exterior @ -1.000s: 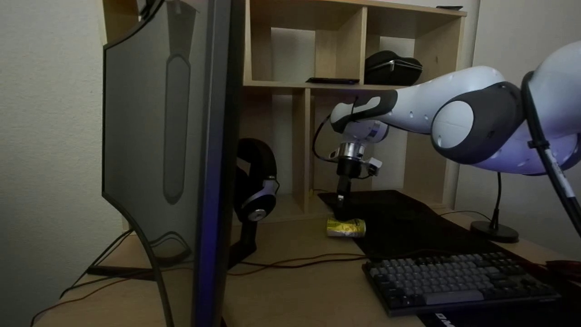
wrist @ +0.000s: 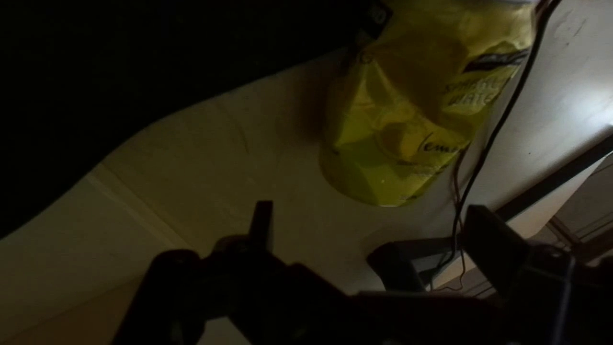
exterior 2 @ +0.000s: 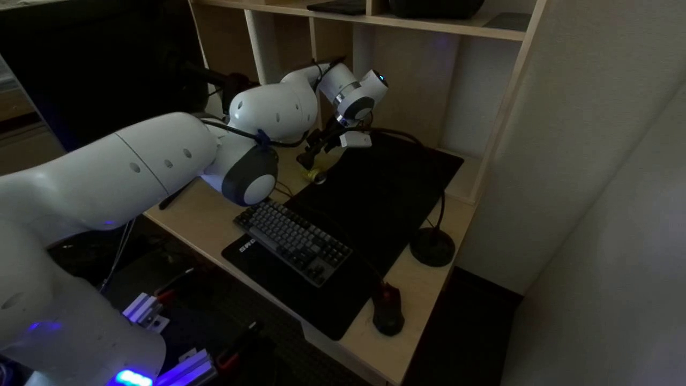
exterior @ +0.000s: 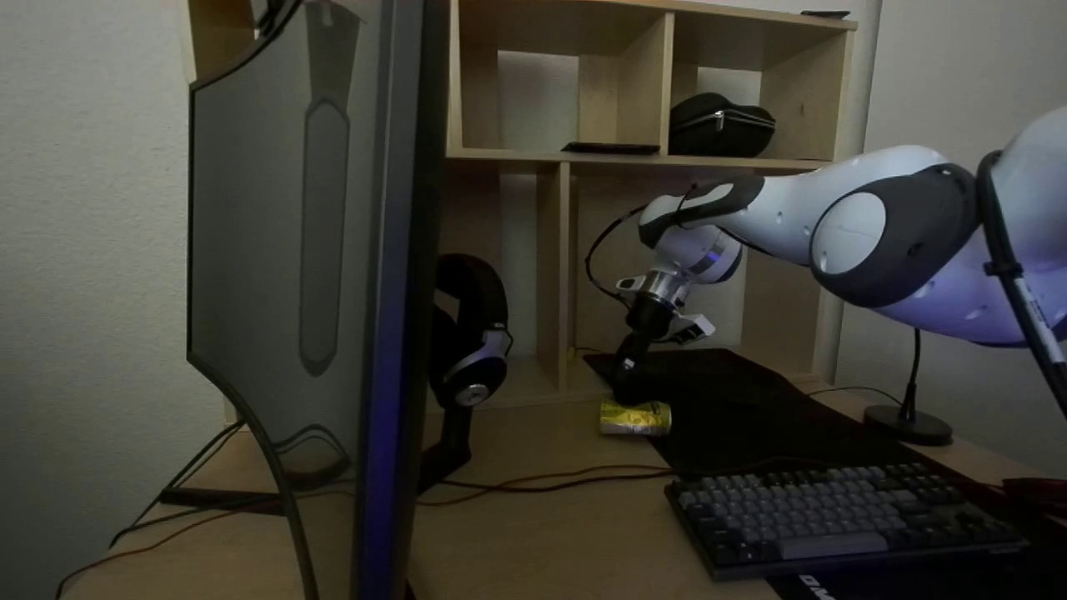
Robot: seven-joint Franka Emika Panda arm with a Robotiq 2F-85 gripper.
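Observation:
A crumpled yellow sparkling-water can lies on its side on the wooden desk, touching or close to the black mat's edge. In the wrist view the can fills the upper right, its dented lemon label showing. My gripper is open, its dark fingers spread wide, with no object between them; the can lies ahead of the tips. From the side, the gripper slants down just behind or above the can, and the dark fingers are hard to make out. Exterior view 2 shows the can below the gripper, partly hidden.
A keyboard occupies the black mat, and a mouse sits just beside the mat. Headphones and a large monitor stand left of the can. Cables cross the desk in front of it. A shelf unit rises behind.
My wrist has shifted right in exterior view 1, and the gripper has gone from nearly upright to clearly tilted, its tips still near the can. The can has stayed in place.

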